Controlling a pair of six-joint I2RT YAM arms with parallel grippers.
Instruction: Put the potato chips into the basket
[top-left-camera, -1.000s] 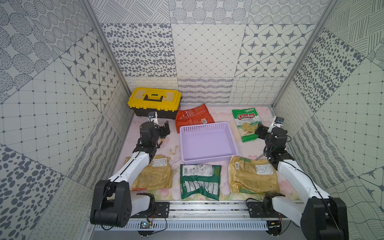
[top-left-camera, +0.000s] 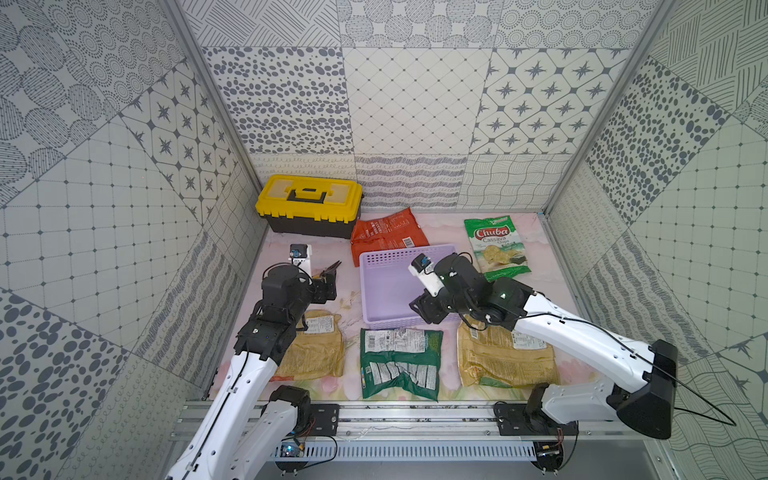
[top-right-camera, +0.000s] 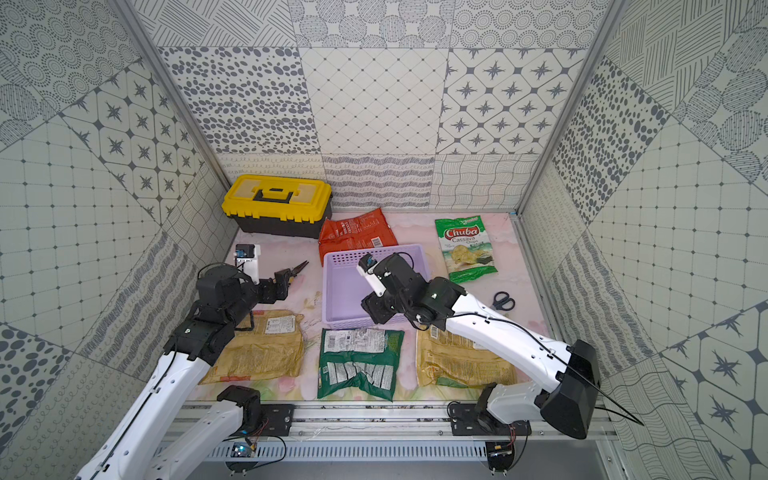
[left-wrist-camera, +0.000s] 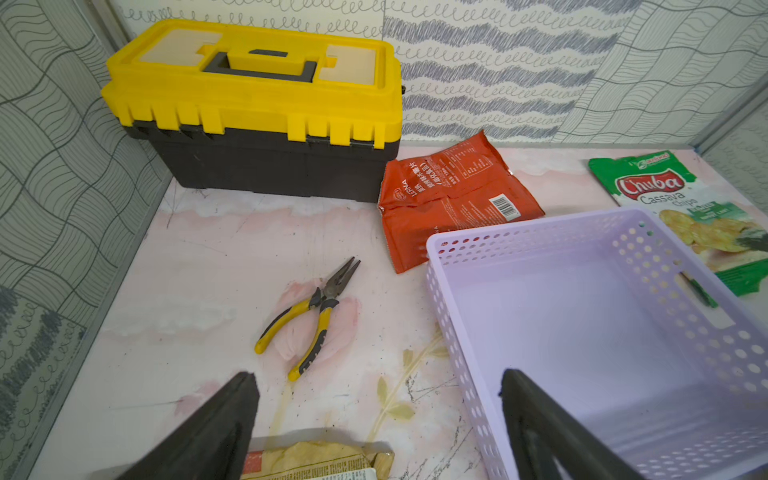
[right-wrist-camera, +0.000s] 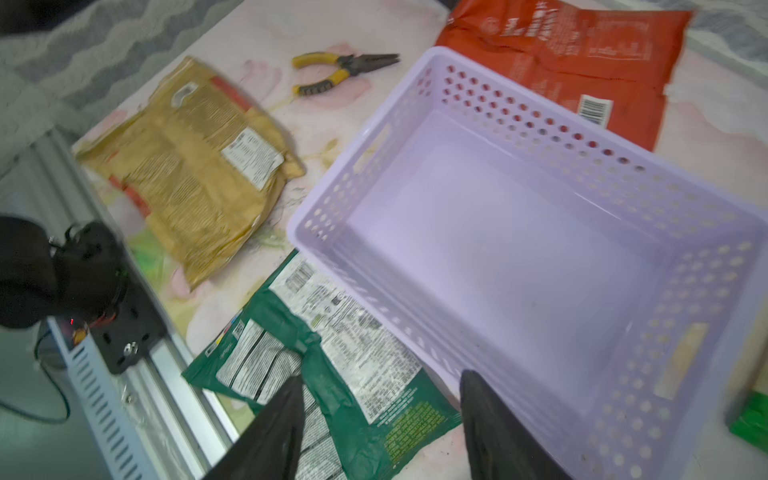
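Observation:
The lilac basket (left-wrist-camera: 560, 320) stands empty in mid-table. Bags lie around it: a green one back-side up (top-left-camera: 400, 364) in front, a gold one (top-left-camera: 312, 348) front left, another gold one (top-left-camera: 508, 356) front right partly under my right arm, a red one (top-left-camera: 388, 232) behind, and a green Chuba cassava chips bag (top-right-camera: 465, 248) at the back right. My right gripper is partly open above the basket's front area, nothing between its fingers. My left gripper hangs open and empty left of the basket.
A yellow and black toolbox (top-left-camera: 310, 204) fills the back left corner. Pliers (left-wrist-camera: 316, 316) lie left of the basket, and black scissors (top-right-camera: 503, 301) lie at the right. Open table shows between pliers and basket.
My right arm has swung left from beside the Chuba bag to over the basket. The left gripper has shifted slightly, ending a little higher and nearer the front. The bags and basket have stayed put.

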